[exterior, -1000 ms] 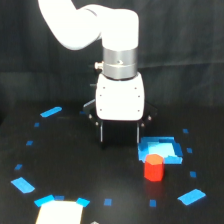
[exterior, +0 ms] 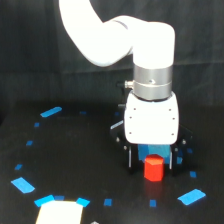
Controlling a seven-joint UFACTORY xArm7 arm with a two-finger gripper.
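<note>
A red block sits on the dark table at the right of centre, against or just in front of a light blue square tray. My gripper points down over them, its white hand covering the tray's far part. The two thin dark fingers stand wide apart, one to each side of the block and tray in this view. Nothing appears pinched between them. How high the fingertips are above the table is hard to judge.
Blue tape strips mark the table, one at the front right and another at the left. A pale object stands at the bottom edge, left of centre. The table's left and middle are otherwise clear.
My arm has moved right and down, from left of the tray to over the tray and red block. Block and tray look unmoved; the hand now hides part of the tray.
</note>
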